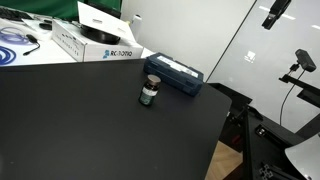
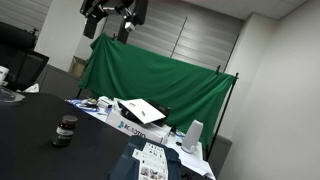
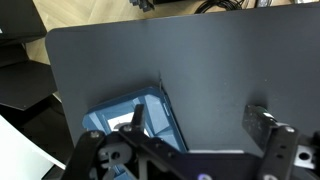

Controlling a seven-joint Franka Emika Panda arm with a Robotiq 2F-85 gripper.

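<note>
A small dark bottle (image 1: 149,90) with a white-marked label stands upright on the black table (image 1: 70,125). Exterior view 2 has the same bottle (image 2: 65,131) at left, and in the wrist view its dark top (image 3: 257,112) shows at lower right. A blue case (image 1: 173,73) lies behind and to the right of the bottle, with a white label on its lid (image 2: 152,161). High above the table, my gripper (image 2: 108,30) stands open, its two fingers wide apart and nothing between them. Only a fingertip of it enters exterior view 1 at the top right.
A white box (image 1: 97,44) with a black item and a white tray on top stands at the back. Blue cables (image 1: 14,38) lie at the far left. Much of the front of the table is bare. A green cloth (image 2: 155,85) hangs behind.
</note>
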